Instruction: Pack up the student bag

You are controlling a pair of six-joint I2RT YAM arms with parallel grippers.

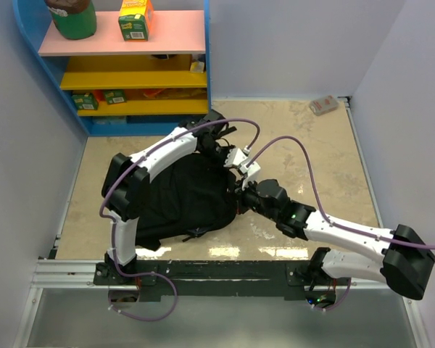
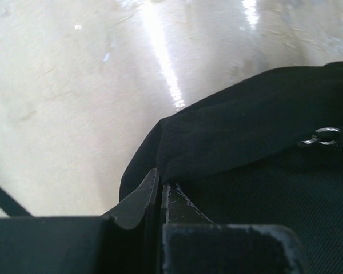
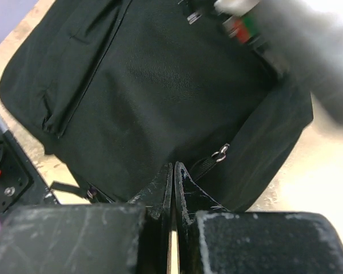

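A black bag (image 1: pixel 174 196) lies flat on the beige table, with zippers and metal pulls visible along its edge. My left gripper is shut at a folded edge of the black fabric near the bag's right side; whether cloth is pinched between the fingertips is hard to tell. My right gripper is shut over the bag beside a zipper pull (image 3: pixel 220 153), close to the left one in the top view; nothing clearly shows between its fingers.
A blue shelf unit with yellow shelves (image 1: pixel 130 69) and a pink top (image 1: pixel 87 40) holds boxes and a green tub at the back left. A small block (image 1: pixel 323 105) lies at the back right. The table's right side is mostly clear.
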